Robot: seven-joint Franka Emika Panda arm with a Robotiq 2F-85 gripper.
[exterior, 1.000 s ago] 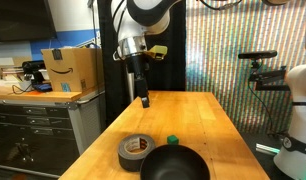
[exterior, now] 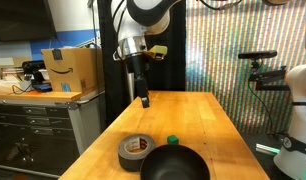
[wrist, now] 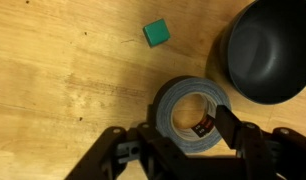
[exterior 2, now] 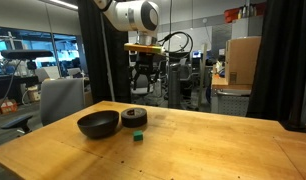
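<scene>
My gripper hangs well above the table, its fingers apart and empty. Below it in the wrist view lies a roll of grey tape (wrist: 165, 106), flat on the wood, with the cardboard core showing. A black bowl (wrist: 271, 50) stands close beside the roll, at the upper right of that view. A small green block (wrist: 156, 33) sits apart from both, up and to the left. In exterior view 2 the bowl (exterior 2: 101, 124) is left of the tape roll (exterior 2: 134, 118), and the block (exterior 2: 138, 136) is nearer that camera.
Most of the wooden table (exterior 2: 223, 145) is bare, with wide free room to the right in exterior view 2. A cardboard box (exterior: 73, 69) rests on the grey drawer cabinet (exterior: 38, 125) off the table. An office chair (exterior 2: 61, 102) stands behind at the left.
</scene>
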